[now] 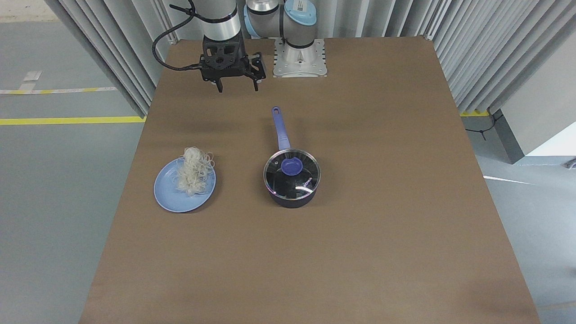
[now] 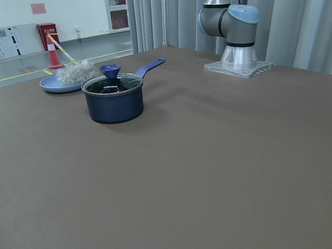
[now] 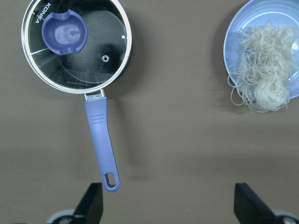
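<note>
A dark saucepan [image 1: 291,194] with a glass lid, a purple knob [image 3: 64,32] and a long purple handle [image 3: 100,135] stands on the table, handle toward the robot base. Left of it in the front view, a light blue plate [image 1: 167,191] holds a tangle of pale noodles [image 1: 194,170], some hanging over the rim. My gripper [image 1: 237,86] hangs open above the far part of the table, higher than the pan and plate, with nothing seen between its fingers in the wrist view.
The robot base [image 1: 299,65] is mounted at the table's back edge. The brown table [image 1: 378,227] is otherwise bare, with wide free room to the right and at the front. Pleated curtains stand behind it.
</note>
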